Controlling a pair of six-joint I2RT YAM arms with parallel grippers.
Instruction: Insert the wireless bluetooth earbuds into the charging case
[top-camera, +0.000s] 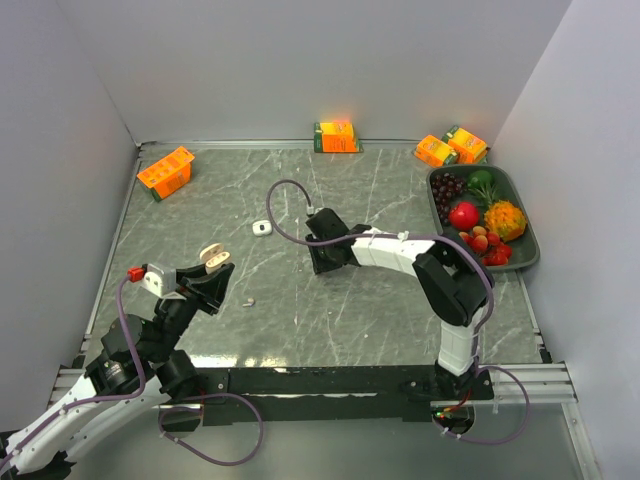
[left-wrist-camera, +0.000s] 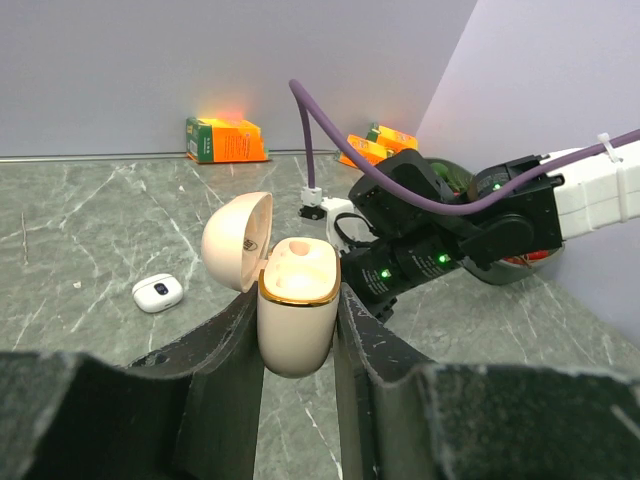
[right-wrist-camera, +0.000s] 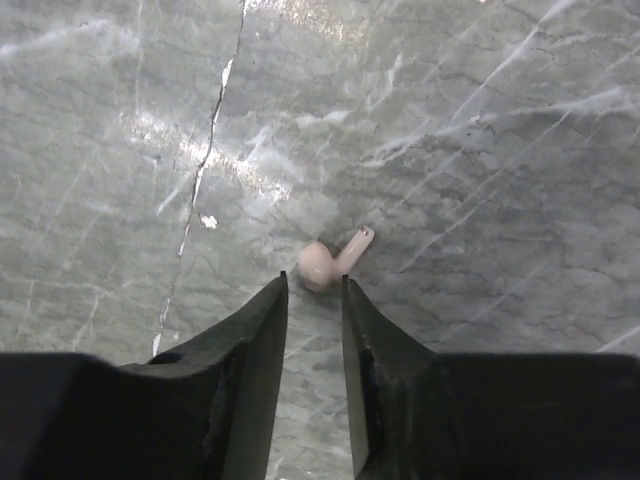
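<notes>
My left gripper is shut on the cream charging case (left-wrist-camera: 297, 325), held upright with its lid (left-wrist-camera: 230, 240) flipped open. At the table's middle my right gripper (top-camera: 318, 262) points down; in the right wrist view its fingertips (right-wrist-camera: 355, 300) are parted just below a pale earbud (right-wrist-camera: 320, 264) lying on the marble, with its stem toward upper right. In the top view a small pale earbud (top-camera: 250, 302) also lies left of centre.
A white case (top-camera: 262, 228) lies at mid-table. Orange boxes (top-camera: 336, 137) stand along the back and left. A tray of fruit (top-camera: 520, 250) sits at the right. The front middle of the marble is largely clear.
</notes>
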